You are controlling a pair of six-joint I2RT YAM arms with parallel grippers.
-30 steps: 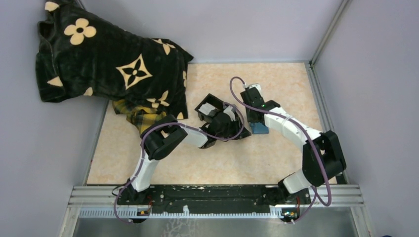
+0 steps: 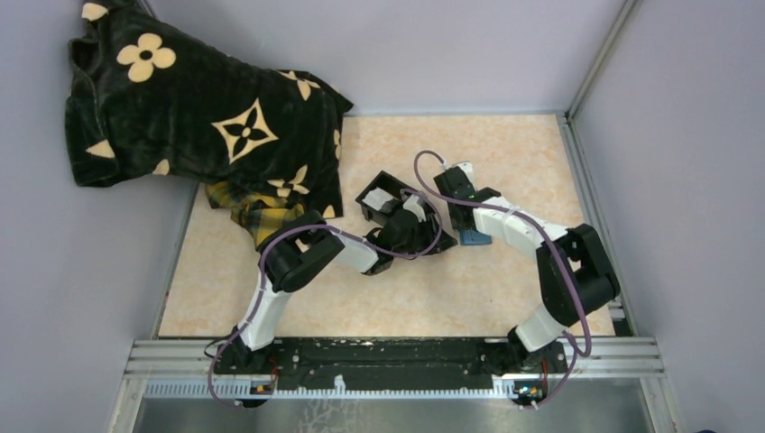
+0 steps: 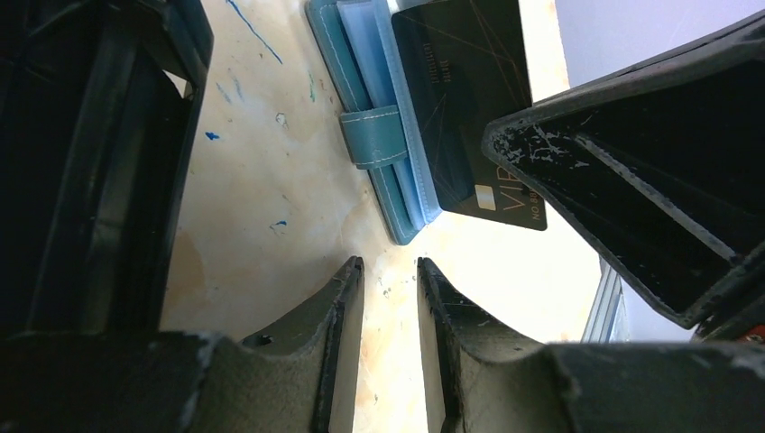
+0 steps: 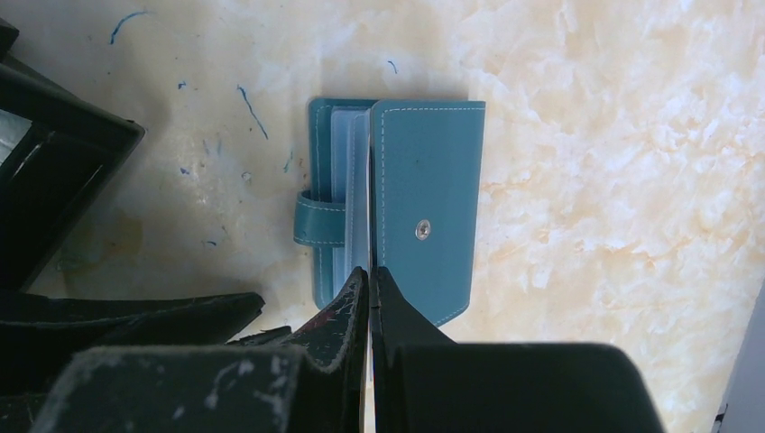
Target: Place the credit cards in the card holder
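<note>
The teal card holder (image 4: 424, 171) lies on the table, strap to the left, a clear sleeve beside its flap. A black VIP card (image 3: 451, 99) stands at the sleeve in the left wrist view, seen as a thin edge from the right wrist. My right gripper is shut on that card above the holder. My left gripper is low beside the holder, its fingertips slightly apart with bare table visible between them; whether it grips anything farther back is hidden.
A black box (image 2: 370, 194) with pale contents lies left of the holder. A dark patterned blanket (image 2: 198, 117) covers the back left. The table (image 2: 523, 153) is clear at back right.
The right arm has shifted slightly leftward and toward the front in the top view. The left arm is nearly still.
</note>
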